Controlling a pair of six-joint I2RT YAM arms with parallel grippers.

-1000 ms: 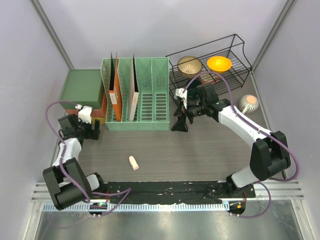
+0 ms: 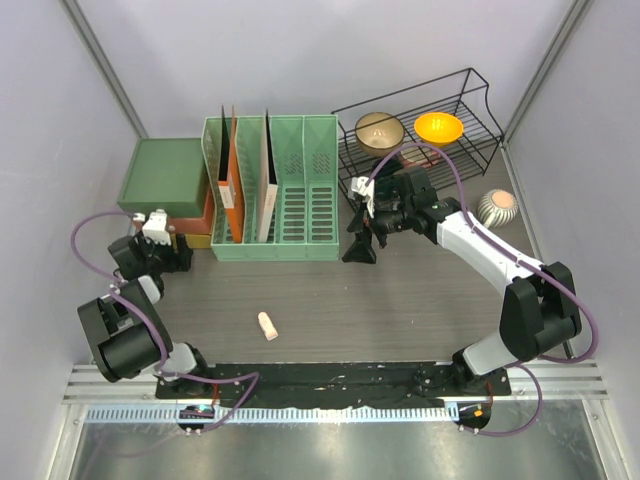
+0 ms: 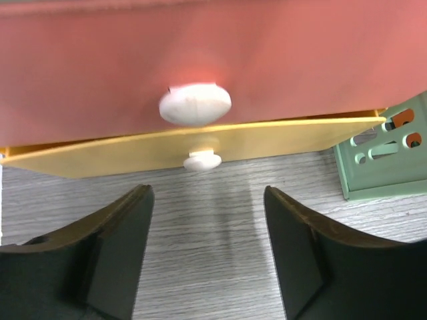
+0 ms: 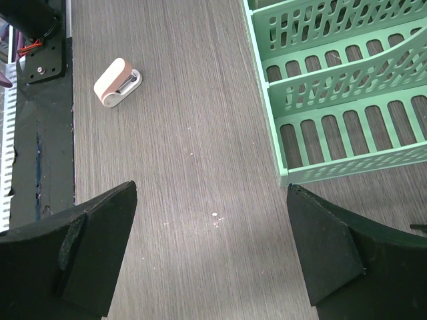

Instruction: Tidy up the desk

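Note:
My left gripper [image 2: 180,255] is at the stacked drawer unit [image 2: 165,175] on the left, its fingers apart and empty. In the left wrist view they lie below a red drawer [image 3: 80,73] and a slightly pulled-out yellow drawer [image 3: 280,140], each with a white knob. My right gripper [image 2: 360,243] stands open and empty right of the green file rack [image 2: 320,250], which holds several upright folders. A pale pink stapler [image 4: 115,83] lies on the desk.
A wire shelf [image 2: 470,150] at the back right carries a tan bowl [image 2: 380,130] and a yellow bowl [image 2: 439,126], with a striped cup [image 2: 497,208] to its right. The front middle desk is mostly clear.
My left arm has shifted left and slightly down in the top view. The right arm has not moved.

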